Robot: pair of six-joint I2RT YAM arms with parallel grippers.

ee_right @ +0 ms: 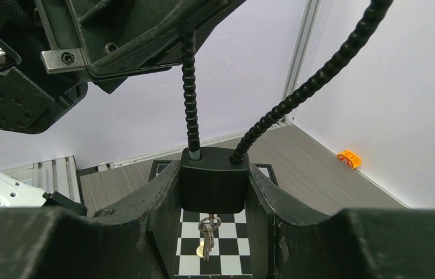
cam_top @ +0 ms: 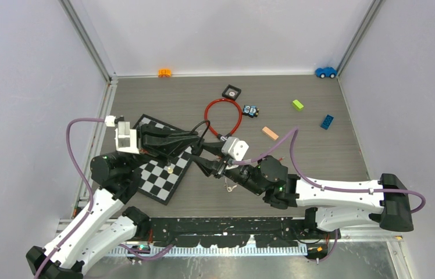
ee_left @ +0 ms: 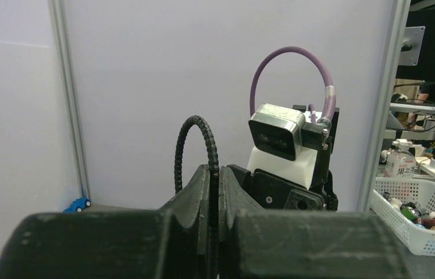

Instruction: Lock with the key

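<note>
A black lock body (ee_right: 214, 183) sits between the pads of my right gripper, which press against both its sides. From the top of the lock rises a ribbed black cable (ee_right: 320, 75), curving in a loop. One cable end shows a short strip of silver metal (ee_right: 195, 154) above its hole; how deep it sits is hidden. My left gripper is shut on the cable, well above that end. Keys (ee_right: 207, 235) on a ring hang beneath the lock. From above, both grippers meet over the chessboard's right side, and the lock is mostly covered.
Below lies a chessboard (cam_top: 163, 185) with a small pale piece on it. A red cable loop (cam_top: 240, 119), a blue block (cam_top: 327, 121), a green block (cam_top: 298, 105) and an orange block (cam_top: 270, 133) rest on the table. The table's right side is mostly free.
</note>
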